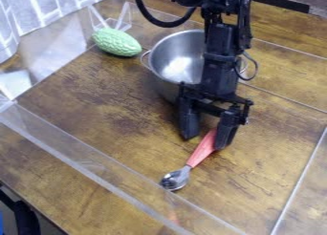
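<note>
My black gripper (207, 132) is low over the wooden table, in front of a steel pot (175, 58). Its fingers straddle or hover at the upper end of a spoon with a red handle (200, 154) and a silver bowl end (175, 180), which lies on the table pointing toward the front. The two fingers look apart; whether they touch the handle is unclear, as the gripper hides the handle's far end.
A pale green textured object (117, 40) lies at the back left. Clear plastic strips or edges run along the left and right. The wooden table (90, 105) is otherwise bare left of the pot.
</note>
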